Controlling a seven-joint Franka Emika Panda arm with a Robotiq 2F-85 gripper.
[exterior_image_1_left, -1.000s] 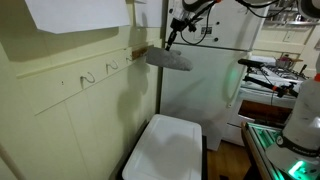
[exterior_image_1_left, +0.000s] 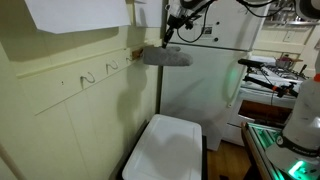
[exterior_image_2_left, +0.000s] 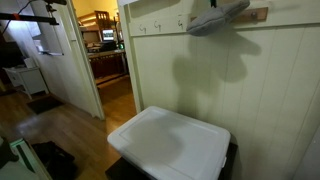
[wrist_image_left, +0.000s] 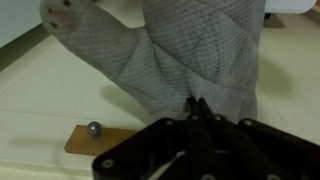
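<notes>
A grey quilted oven mitt (exterior_image_1_left: 167, 57) hangs in the air near the panelled wall, below my gripper (exterior_image_1_left: 167, 43). In the wrist view the mitt (wrist_image_left: 195, 60) fills the upper middle, its thumb pointing to the upper left. The dark fingertips of my gripper are together at the mitt's near edge, and the gripper is shut on its cloth. Exterior view 2 shows the mitt (exterior_image_2_left: 218, 17) at the top, in front of a wooden wall board (exterior_image_2_left: 258, 15). A round metal knob (wrist_image_left: 94, 129) on the board shows left of the gripper, apart from the mitt.
Several hooks (exterior_image_2_left: 180, 21) run along the wall rail. Below stands a white lidded bin (exterior_image_1_left: 165, 150), its top bare. A white fridge (exterior_image_1_left: 205, 80) is beyond the mitt, and a stove (exterior_image_1_left: 275, 75) stands at the right.
The mitt has swung from a slant, right end low, to nearly level. The gripper and arm above it have shifted slightly, with the mitt still held.
</notes>
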